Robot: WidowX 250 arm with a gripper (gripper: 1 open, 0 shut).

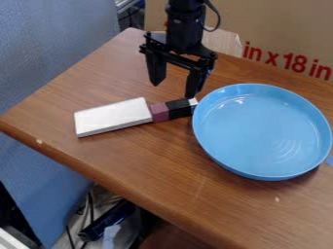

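Note:
My black gripper point(174, 76) hangs above the wooden table at the top centre, fingers spread apart with nothing visible between them. Below it lies a long flat eraser-like block point(112, 117), white on most of its length, with a maroon and black end point(170, 110) reaching to the rim of a light blue plate point(260, 131), which sits on the right.
The table point(156, 180) has bare wood at the front and back left. A cardboard sheet point(274, 34) with red lettering stands behind. A grey-blue padded surface and dark clutter lie beyond the left edge.

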